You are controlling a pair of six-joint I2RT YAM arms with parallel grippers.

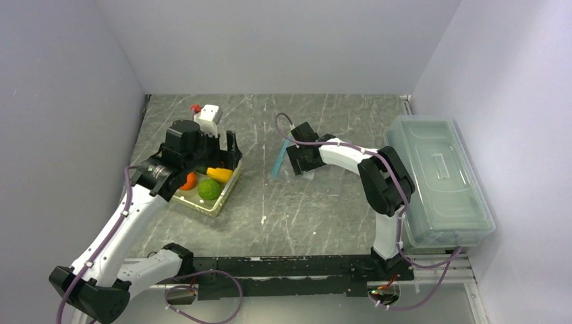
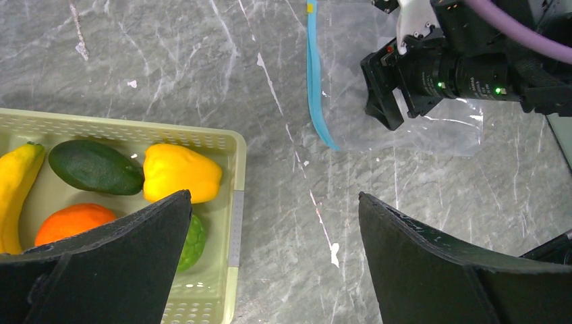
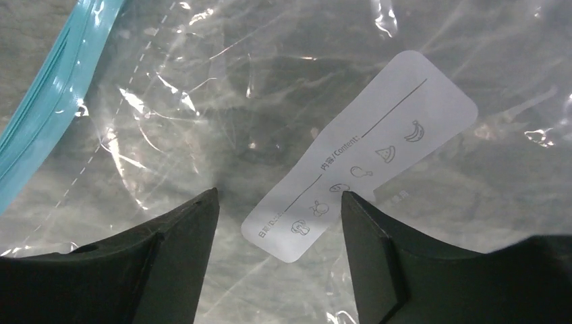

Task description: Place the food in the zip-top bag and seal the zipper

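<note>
A clear zip top bag [image 2: 432, 135] with a blue zipper strip [image 2: 316, 81] lies flat on the table, its strip toward the left. Above it my right gripper has its fingers apart; between them the bag's white label [image 3: 364, 155] shows. No fold of plastic is visibly pinched there. My left gripper stands open and empty over the right edge of the food basket [image 2: 237, 169]. Inside the basket are a yellow pepper [image 2: 181, 174], a dark green avocado-like piece [image 2: 94, 167], an orange one [image 2: 75, 221], a round green one [image 2: 193, 243] and a long yellow one [image 2: 15, 192].
A large lidded clear bin [image 1: 442, 179] takes up the table's right side. Bare grey tabletop [image 1: 297, 223] lies in front of the bag and between it and the basket. Purple cables run along both arms.
</note>
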